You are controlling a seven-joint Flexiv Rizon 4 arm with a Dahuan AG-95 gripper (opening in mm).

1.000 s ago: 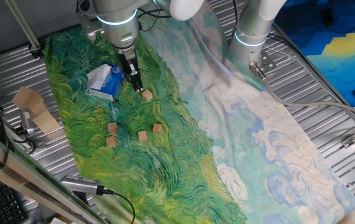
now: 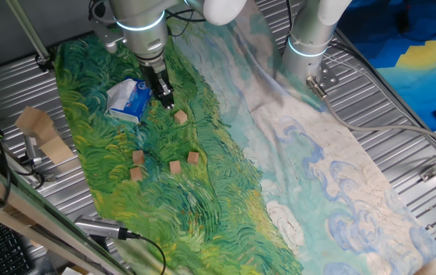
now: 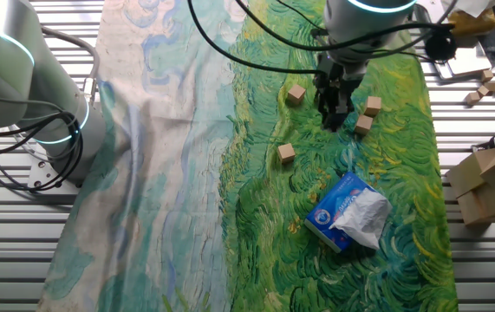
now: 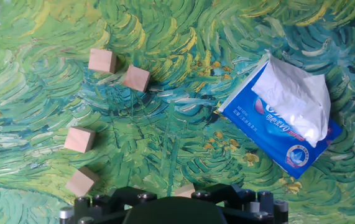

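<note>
Several small wooden blocks lie apart on a green painted cloth. In exterior view 1 my gripper (image 2: 168, 106) hangs just up-left of the nearest block (image 2: 181, 117). A front block (image 2: 175, 166), a right block (image 2: 193, 158) and two left blocks, one upper (image 2: 138, 156) and one lower (image 2: 136, 174), sit farther forward. From the wrist view, my gripper looks open, its dark fingers spread at the bottom edge. Between them shows part of a block (image 4: 185, 190), lying beyond on the cloth. In exterior view 2 the gripper (image 3: 335, 124) stands among the blocks and may hide one.
A blue tissue pack (image 2: 130, 101) with white tissue sticking out lies left of the gripper. Cardboard pieces (image 2: 43, 134) rest on the slatted metal table beyond the cloth. My arm's base (image 2: 307, 53) stands at the back right. The cloth's right half is clear.
My gripper has shifted slightly up and left, away from the nearest block. The blocks and the tissue pack stay where they were.
</note>
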